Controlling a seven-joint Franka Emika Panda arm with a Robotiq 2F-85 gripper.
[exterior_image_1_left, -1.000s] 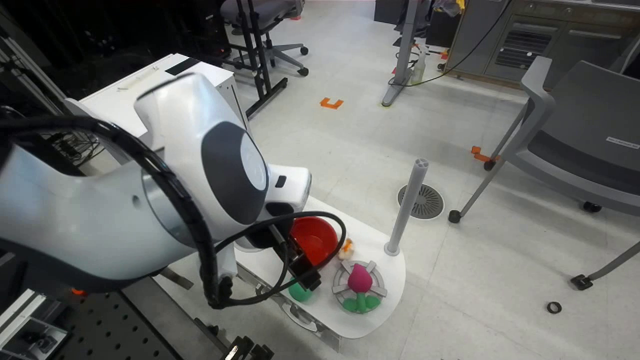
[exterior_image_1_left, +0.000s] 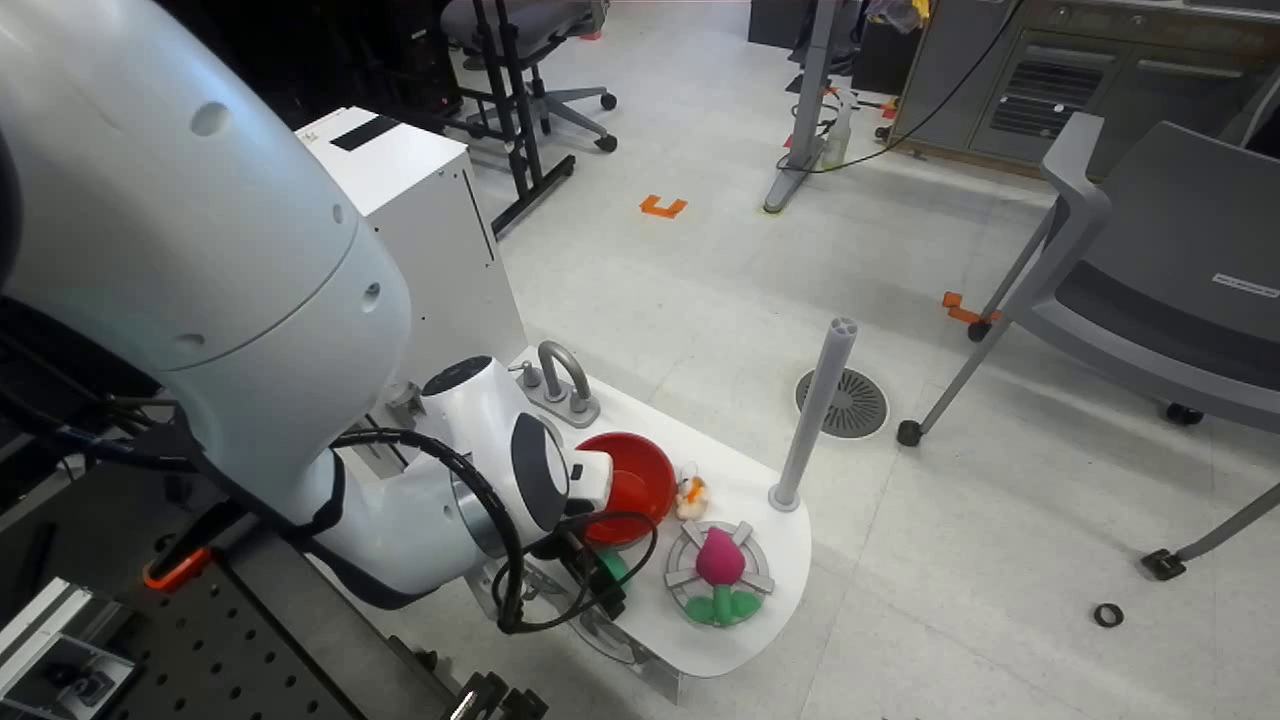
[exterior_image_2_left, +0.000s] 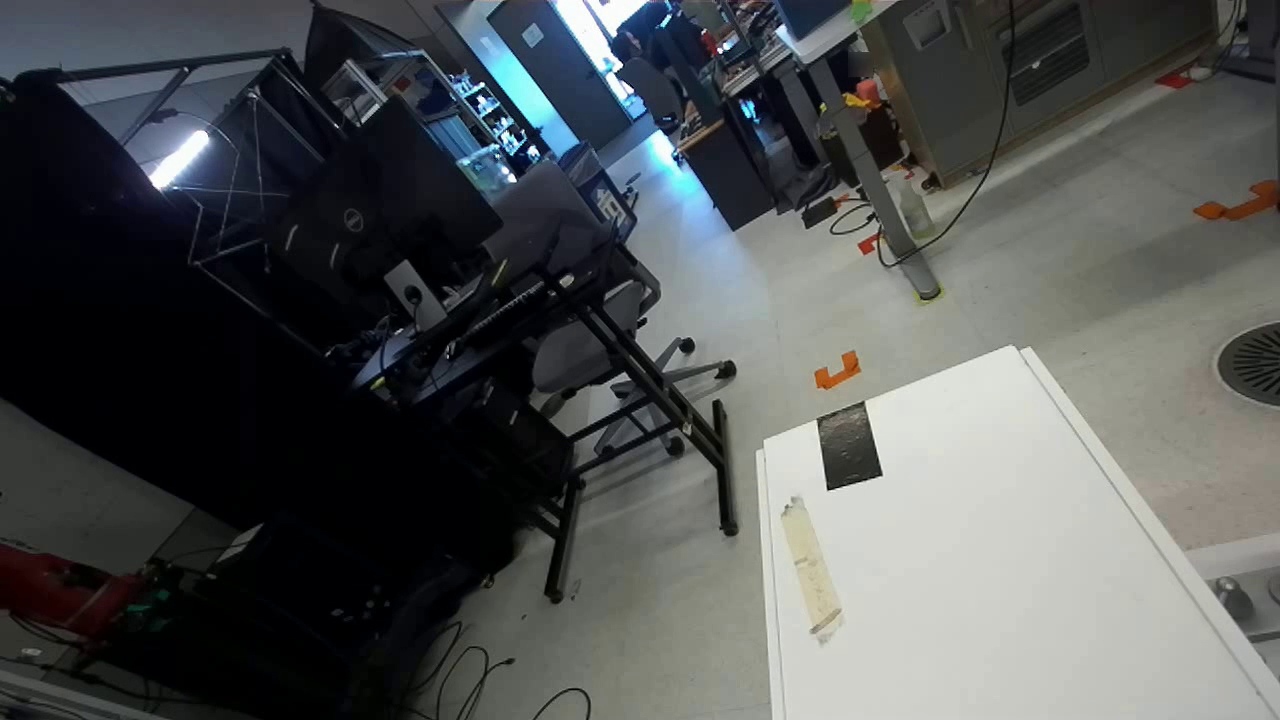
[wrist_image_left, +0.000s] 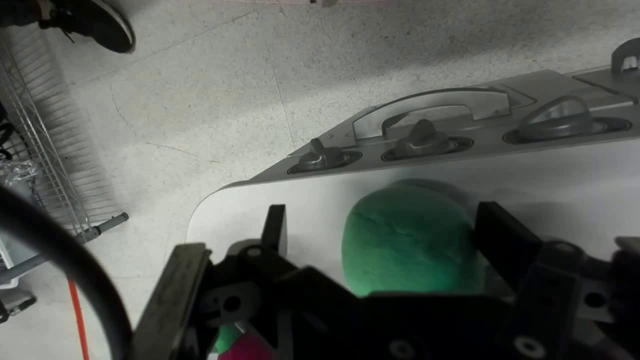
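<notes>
A soft green rounded object (wrist_image_left: 405, 237) rests on the white countertop in the wrist view. My gripper is open around it, one finger (wrist_image_left: 274, 231) well to its left and the other close against or touching its right side. The gripper's dark body hides the object's lower edge. In exterior view 1 my arm reaches down beside the red bowl (exterior_image_1_left: 642, 474), and only a sliver of the green object (exterior_image_1_left: 613, 563) shows behind the gripper.
A pink flower-like toy with green leaves (exterior_image_1_left: 721, 562) lies on the grey burner (exterior_image_1_left: 756, 558). An orange-and-white toy (exterior_image_1_left: 692, 494) sits beside the bowl. A grey post (exterior_image_1_left: 816, 414) rises at the counter's edge, and a faucet (exterior_image_1_left: 566, 386) stands behind. Knobs (wrist_image_left: 421, 141) line the front.
Over the last second my arm has lowered, bringing the gripper down to the green object, which it now mostly covers in exterior view 1. The bowl and toys have stayed put.
</notes>
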